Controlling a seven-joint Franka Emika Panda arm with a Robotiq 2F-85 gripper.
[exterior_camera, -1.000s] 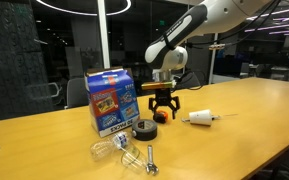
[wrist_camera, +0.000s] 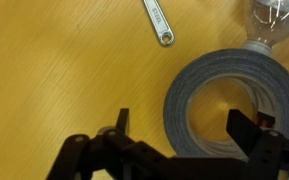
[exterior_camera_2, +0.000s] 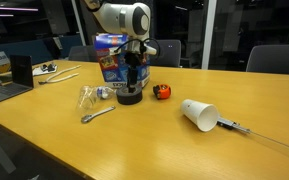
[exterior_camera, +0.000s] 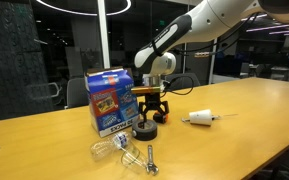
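A dark grey roll of tape (exterior_camera: 144, 132) lies flat on the wooden table in front of the snack box. In exterior view 2, my open gripper (exterior_camera_2: 133, 82) points down just above the roll (exterior_camera_2: 130, 98). The wrist view has the near-left part of the ring (wrist_camera: 177, 112) between the fingers of the gripper. One fingertip (wrist_camera: 122, 121) appears over bare table outside the ring, the other over its inner side. I cannot tell how much height separates the fingertips from the tape. Nothing is held.
Close behind stands the blue and red box (exterior_camera: 110, 103). A wrench (wrist_camera: 158, 20), a clear container (exterior_camera: 106, 148) and a wire whisk lie near the roll. A red round object (exterior_camera_2: 162, 91) and a white cup (exterior_camera_2: 198, 114) lie to the other side. The front table is clear.
In exterior view 1, my gripper has moved left and lower, from beside the red object to over the tape roll. It has stayed open; the table objects appear unmoved.
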